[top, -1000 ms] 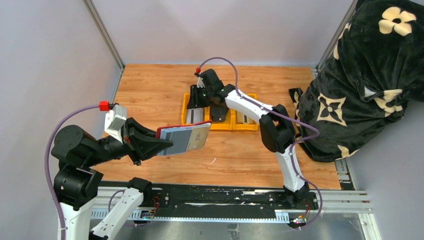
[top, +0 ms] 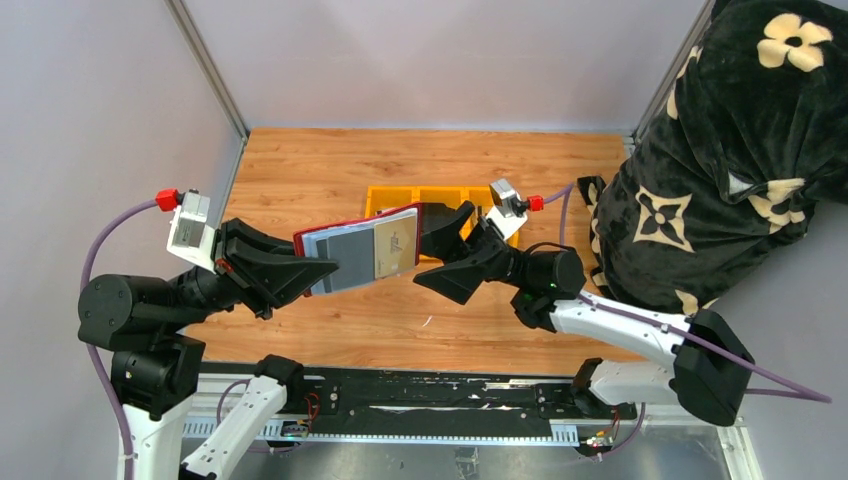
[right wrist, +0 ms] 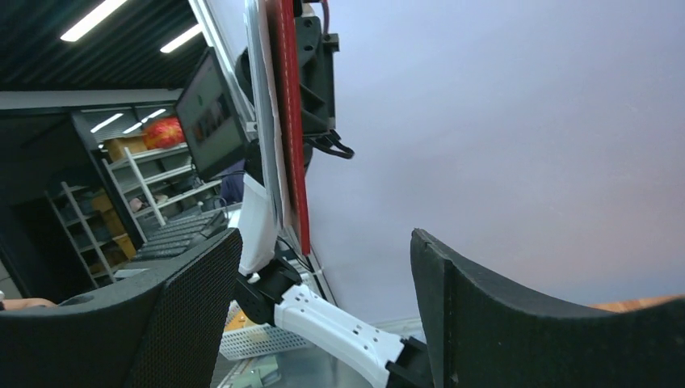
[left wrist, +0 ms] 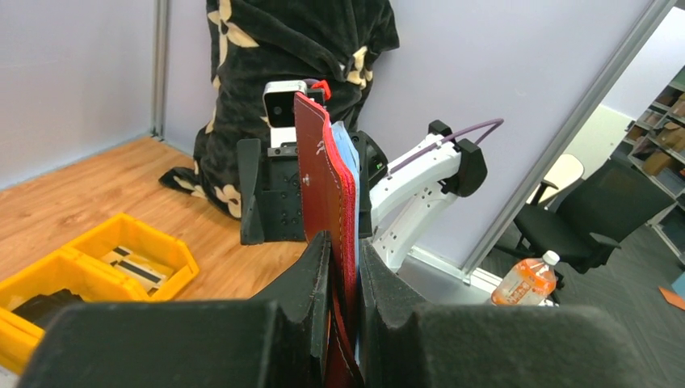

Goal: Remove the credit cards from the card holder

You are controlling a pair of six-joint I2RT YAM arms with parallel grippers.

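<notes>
The red card holder [top: 355,250], with grey and beige cards [top: 395,245] showing, is held upright by my left gripper [top: 300,275], shut on its left end. In the left wrist view the holder [left wrist: 323,178] rises from between the fingertips, red cover and pale blue edge visible. My right gripper [top: 440,250] stands open just right of the holder's free end. In the right wrist view the holder [right wrist: 287,121] is above and beyond the open fingers, with nothing between them.
A yellow divided bin [top: 395,197] lies on the wooden table [top: 290,170] behind the holder. A black patterned blanket [top: 760,120] fills the right side. The table's front middle is bare.
My right gripper has come from over the yellow bin toward me, beside the holder's right end. My left gripper has moved slightly left and up in the top view with the holder.
</notes>
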